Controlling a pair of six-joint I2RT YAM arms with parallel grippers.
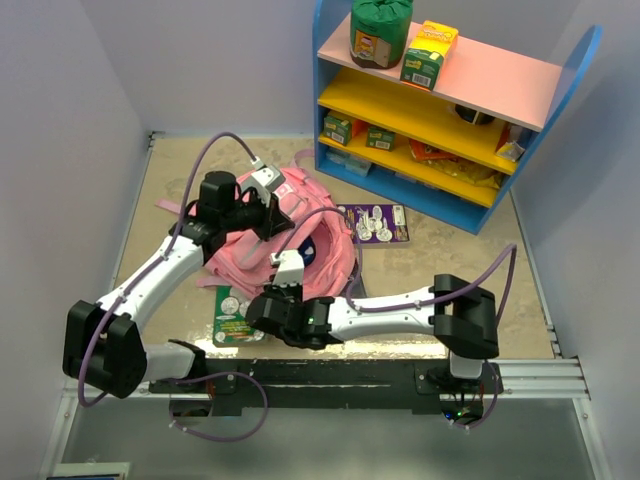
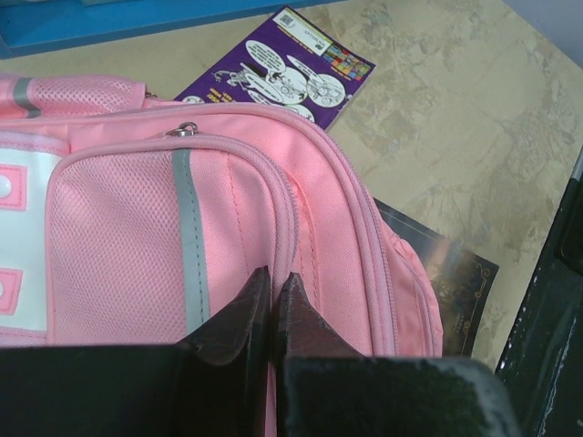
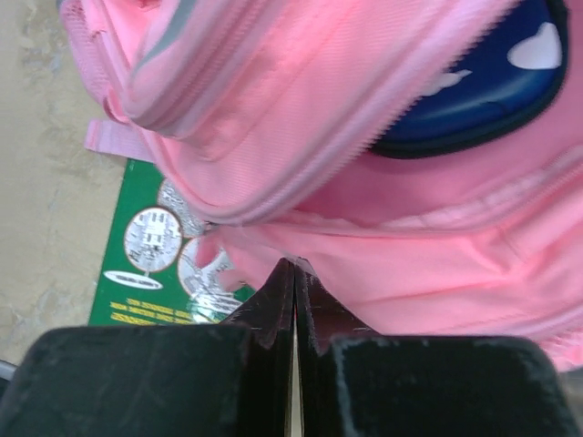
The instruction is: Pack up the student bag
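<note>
The pink bag point(image 1: 240, 255) point(image 2: 123, 232) lies open on the table. My left gripper point(image 1: 280, 222) is shut on a pink zipped edge of its front part. A dark blue pouch point(image 3: 465, 96) with white patches shows inside the opening. My right gripper point(image 1: 283, 288) is shut over the bag's lower edge, with nothing seen between its fingers. A green booklet point(image 1: 230, 322) point(image 3: 141, 237) lies partly under the bag at the near left, and a dark booklet point(image 2: 455, 282) shows beside it.
A purple booklet point(image 1: 372, 222) point(image 2: 264, 68) lies to the right of the bag. The shelf unit point(image 1: 430, 110) with boxes and packets stands at the back right. Bare table point(image 1: 500, 310) is free at the right.
</note>
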